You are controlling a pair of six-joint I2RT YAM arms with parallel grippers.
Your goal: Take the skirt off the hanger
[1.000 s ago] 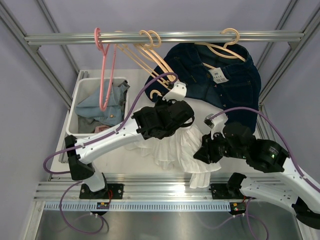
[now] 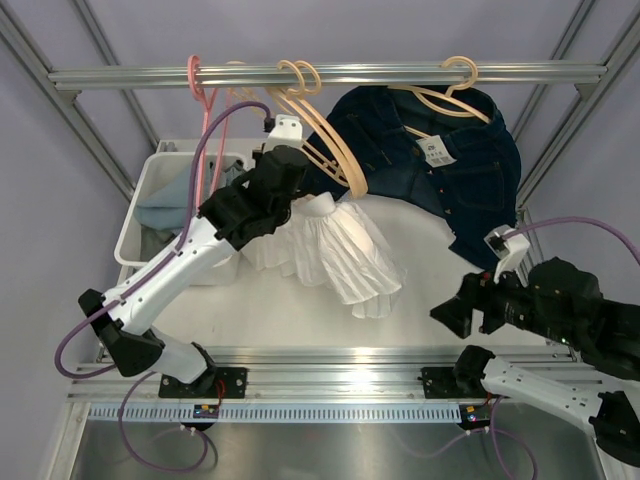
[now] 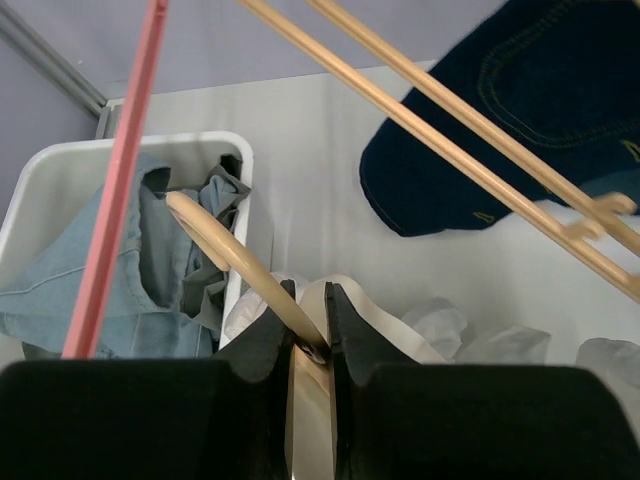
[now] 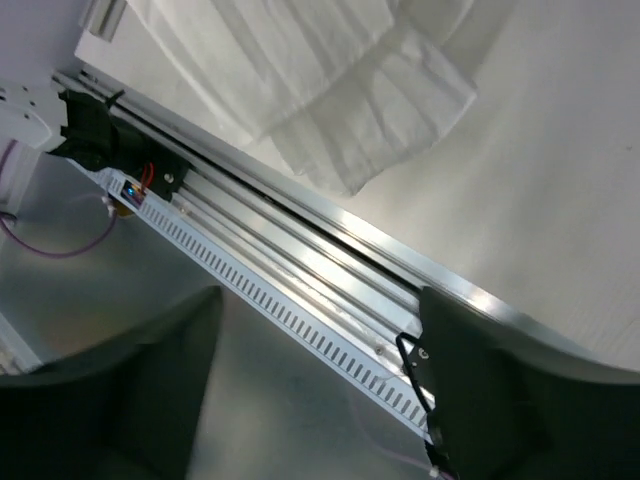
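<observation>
A white pleated skirt [image 2: 335,260] hangs low over the white board in the middle of the top view, its waistband under my left gripper [image 2: 275,150]. In the left wrist view my left gripper is shut on a wooden hanger [image 3: 250,268], with pale fabric just behind it; whether the skirt is still attached is hidden. My right gripper [image 2: 470,315] is apart from the skirt at the right, fingers parted with nothing between them; the skirt's hem [image 4: 370,120] lies in its wrist view, above the blurred fingers.
A metal rail [image 2: 380,74] carries pink hangers [image 2: 218,140] and wooden hangers [image 2: 340,150]. Dark denim garments [image 2: 460,190] hang at back right. A white bin [image 2: 135,215] of grey-blue cloth stands at left. The board's front right is clear.
My left gripper has moved left and up with the hanger. My right gripper has left the skirt and moved right, and the skirt's hem has drawn back and left.
</observation>
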